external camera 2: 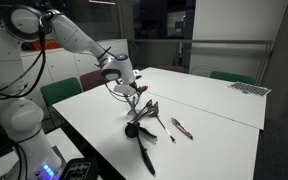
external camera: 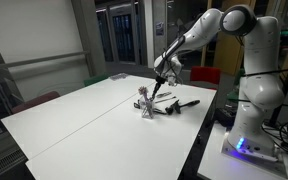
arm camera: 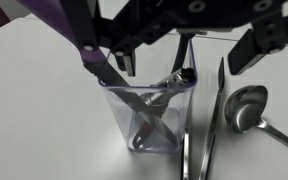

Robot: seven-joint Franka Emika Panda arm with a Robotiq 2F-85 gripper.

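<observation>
A clear plastic container (arm camera: pixel 141 138) stands upright on the white table, with several utensils leaning in it. One of them has a purple handle (arm camera: pixel 54 12) and a metal shaft reaching down into the container. In the wrist view my gripper is open above and around the container's upper part, its dark fingers wide apart; neither is shut on anything. From exterior view 1, the gripper (external camera: pixel 166 82) hangs just behind and above the container (external camera: pixel 147 111). The exact gap to the utensils cannot be told.
A metal ladle (arm camera: pixel 246 105) and long metal tongs (arm camera: pixel 213 125) lie to the container's right in the wrist view. Black-handled utensils (external camera 2: pixel 142 150) lie beside it on the table. Much of the white tabletop (external camera: pixel 84 125) is bare.
</observation>
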